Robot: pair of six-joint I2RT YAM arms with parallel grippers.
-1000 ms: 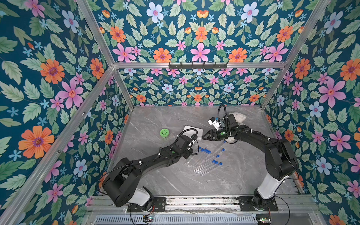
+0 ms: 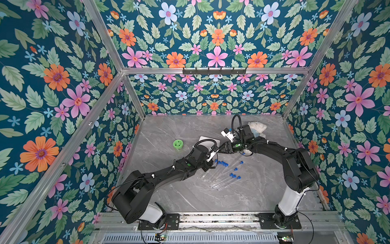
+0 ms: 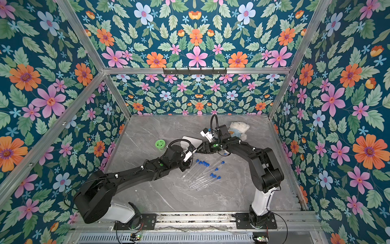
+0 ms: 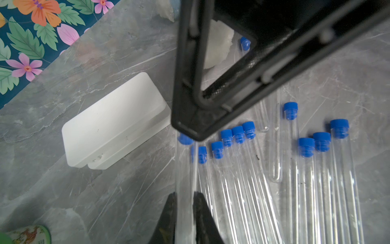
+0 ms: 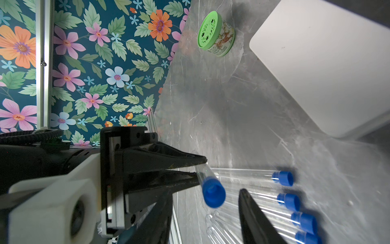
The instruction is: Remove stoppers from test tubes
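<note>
My left gripper is shut on a slanting clear test tube [image 4: 185,172] with a blue stopper [image 5: 213,191] at its end toward my right gripper. My right gripper hangs part open over that stopper, one finger either side of it in the right wrist view; whether they touch it is unclear. Several other stoppered tubes [image 3: 203,183] lie on the grey table below, blue caps [image 4: 339,126] toward the back.
A white box [image 4: 109,122] lies behind the tubes. A green tin [image 2: 178,144] stands to the left. A plush toy [image 3: 239,130] sits at the back right. The table's front left is clear.
My right gripper has moved left toward my left gripper and the held tube. My left arm has shifted slightly to the right.
</note>
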